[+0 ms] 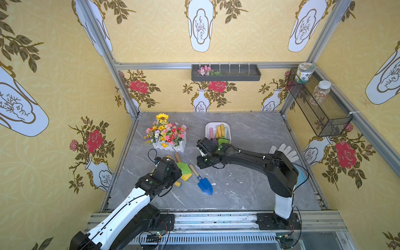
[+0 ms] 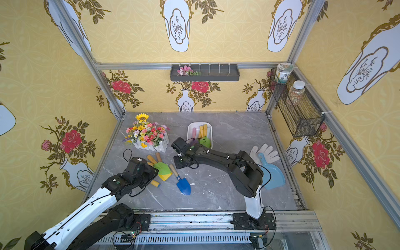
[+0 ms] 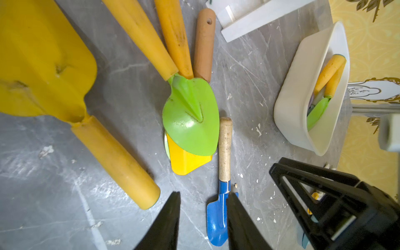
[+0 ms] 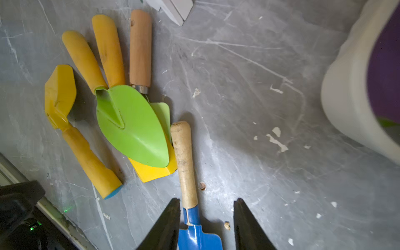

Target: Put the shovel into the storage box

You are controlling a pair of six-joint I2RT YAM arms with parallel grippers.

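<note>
A white storage box (image 1: 228, 128) stands at the back centre, holding a purple and a green shovel with their handles toward the back wall. On the table lies a blue shovel (image 1: 205, 186) with a wooden handle. Left of it a green shovel (image 4: 132, 125) rests over a yellow one (image 4: 156, 173), and a separate yellow shovel (image 4: 88, 156) lies farther left. My right gripper is open above the blue shovel, nothing held. My left gripper hangs open over the shovel pile, its fingers empty.
A flower planter (image 1: 168, 145) stands behind the pile. At the right lie a white glove (image 2: 266, 152) and a light blue dustpan (image 2: 273, 176). A wire basket (image 1: 318, 100) hangs on the right wall. The table's front right is mostly clear.
</note>
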